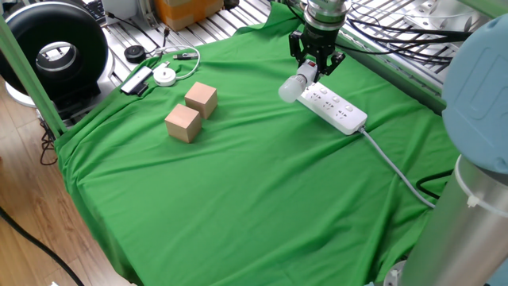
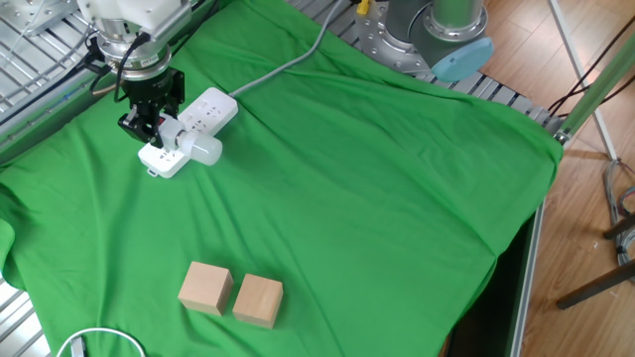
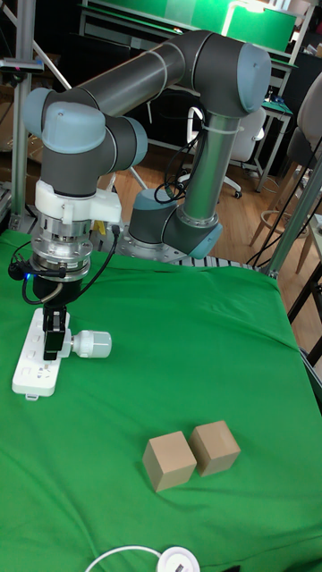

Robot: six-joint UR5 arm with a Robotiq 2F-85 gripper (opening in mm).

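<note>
A white lamp holder with a red switch carries a frosted bulb that points sideways. It stands at the far end of the white power strip; whether it is plugged in or just above cannot be told. My gripper points down with its fingers around the holder. In exterior view 3 a black finger covers part of the holder, and the bulb sticks out to its right. How firmly the fingers close on the holder is hidden.
Two wooden cubes, one nearer and one behind, stand almost touching on the green cloth. A white round charger with its cable lies beyond them. The strip's grey cord runs toward the arm's base. Most of the cloth is clear.
</note>
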